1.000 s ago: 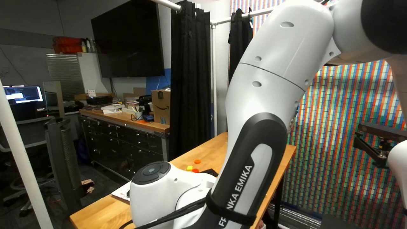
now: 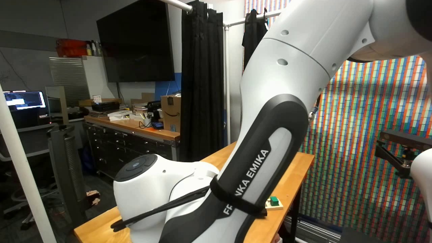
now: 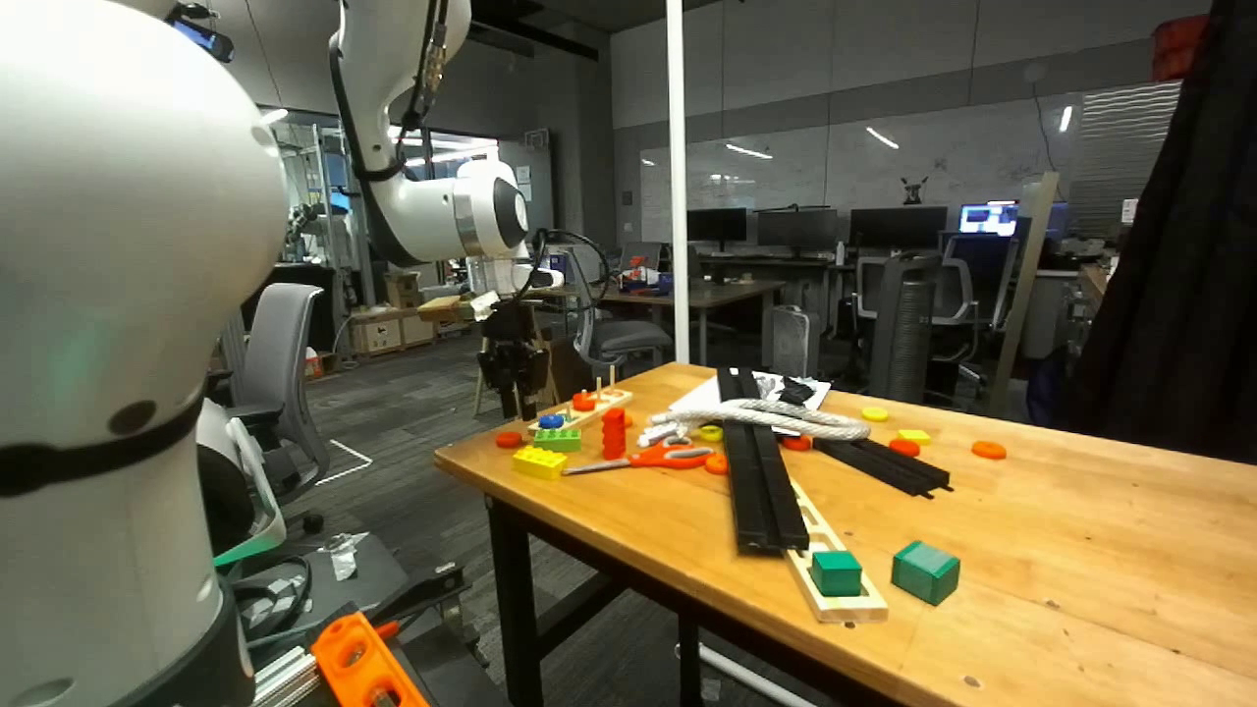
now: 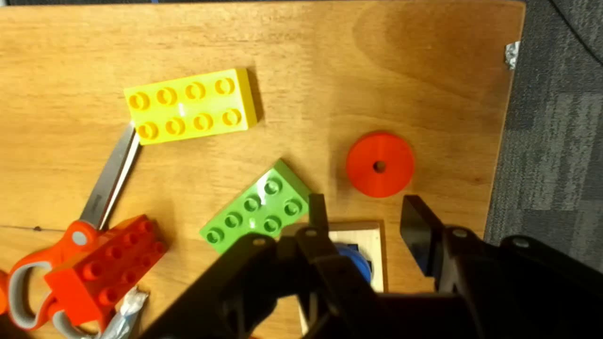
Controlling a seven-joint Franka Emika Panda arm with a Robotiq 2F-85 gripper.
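My gripper points down over the corner of the wooden table (image 4: 441, 73), its fingers parted and nothing visible between the fingertips. Just past the fingertips in the wrist view lies a flat red ring (image 4: 395, 172) with a small centre hole. A green toy brick (image 4: 261, 208) rests to the left of the fingers, partly covered by one of them. Between and beneath the fingers shows a wooden peg base (image 4: 364, 243) with a blue ring (image 4: 354, 261), mostly hidden. In exterior view 2 the gripper (image 3: 519, 407) hangs at the table's far left corner.
A yellow brick (image 4: 189, 106) touches the scissors (image 4: 112, 175); a red brick partly hides their handles. Black track pieces (image 3: 760, 477), a rope (image 3: 766, 414) and green blocks (image 3: 926, 572) occupy the table's middle. Its right side (image 3: 1120, 566) is mostly clear.
In exterior view 1 the arm's lower wrist part has shifted left and the upper links have moved. A green block on the table now shows beside the arm, while orange and yellow pieces are hidden.
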